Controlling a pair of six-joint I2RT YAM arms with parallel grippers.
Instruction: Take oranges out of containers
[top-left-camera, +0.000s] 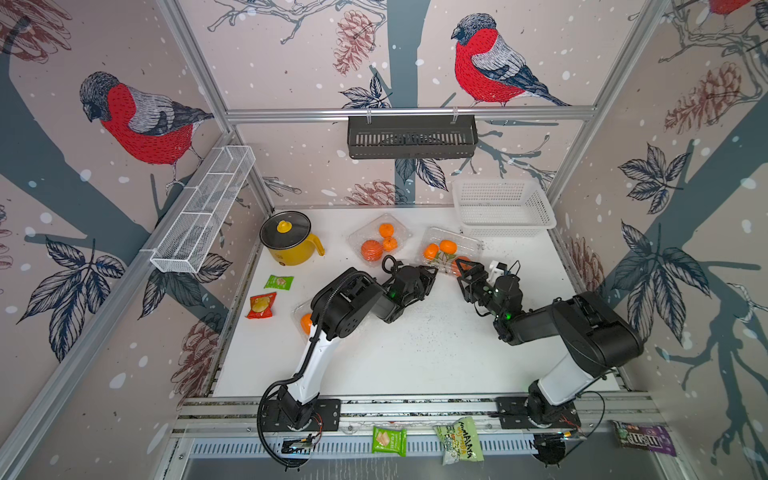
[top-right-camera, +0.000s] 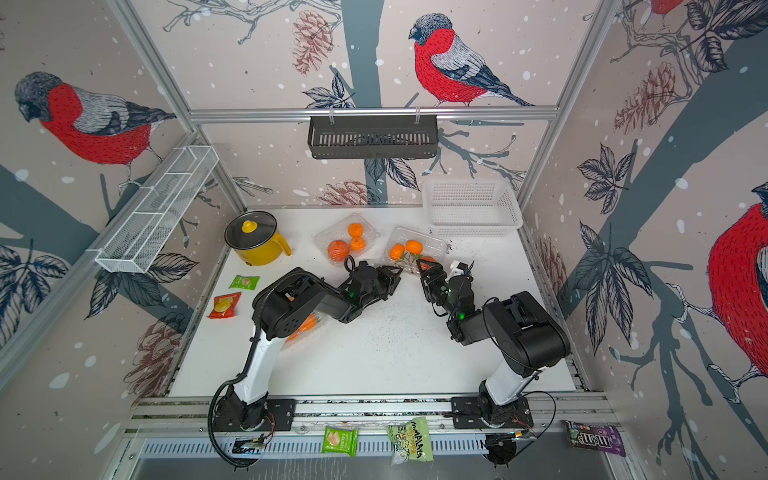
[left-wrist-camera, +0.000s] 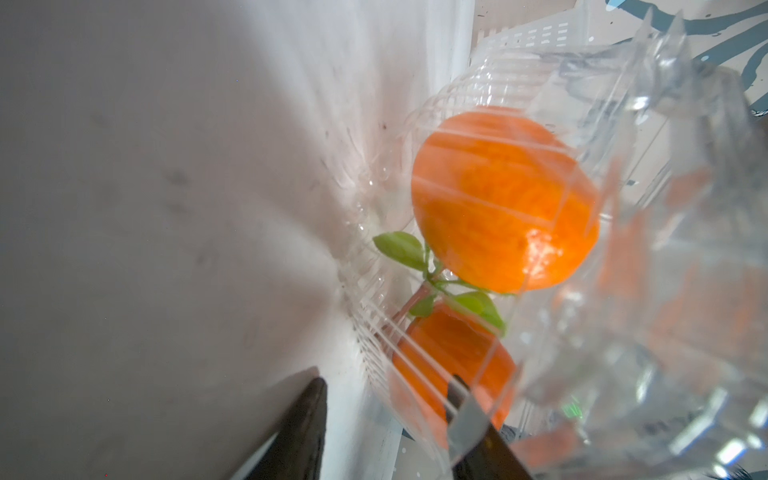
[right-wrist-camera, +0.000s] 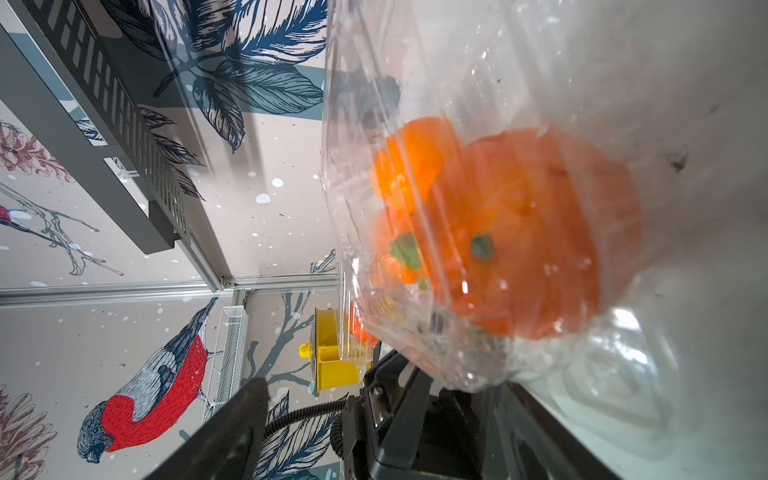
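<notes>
A clear plastic container (top-right-camera: 432, 243) with oranges (top-right-camera: 413, 246) and green leaves stands at the table's centre right. My left gripper (top-left-camera: 425, 276) is at its near-left edge; in the left wrist view its fingers are shut on the clear plastic edge. My right gripper (top-left-camera: 464, 272) is at the container's near-right side, fingers apart, with blurred tips just before the plastic and fruit in the right wrist view. A second clear container (top-left-camera: 355, 233) with oranges sits behind my left gripper; a third, lower left, is partly hidden by the left arm.
A yellow pot (top-left-camera: 289, 246) stands at back left, near two snack packets (top-left-camera: 261, 304). An empty white basket (top-left-camera: 502, 207) is at back right. A dark rack hangs on the back wall. The front middle of the table is clear.
</notes>
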